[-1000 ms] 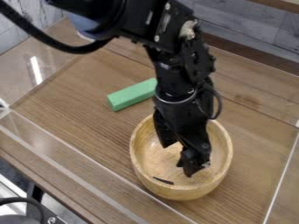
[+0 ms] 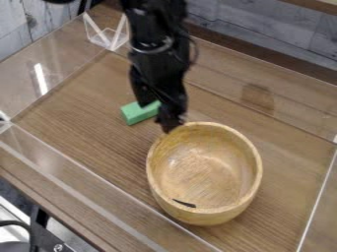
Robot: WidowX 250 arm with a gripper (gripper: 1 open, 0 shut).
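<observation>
My black gripper (image 2: 156, 98) hangs in the upper middle of the camera view, its lower parts blurred. A green block (image 2: 137, 112) lies on the wooden surface just left of and partly behind the gripper. Below and right sits a beige round bowl (image 2: 237, 187) with a small dark object (image 2: 184, 202) inside near its front left. The gripper is above and behind the bowl; whether anything is between its fingers is not clear in the blur.
The wooden tabletop (image 2: 79, 167) is clear on the left and on the right of the bowl. Raised edges run along the back and top left.
The arm and gripper have moved up and back, out from over the bowl toward the green block. The bowl and dark object in it stay in place.
</observation>
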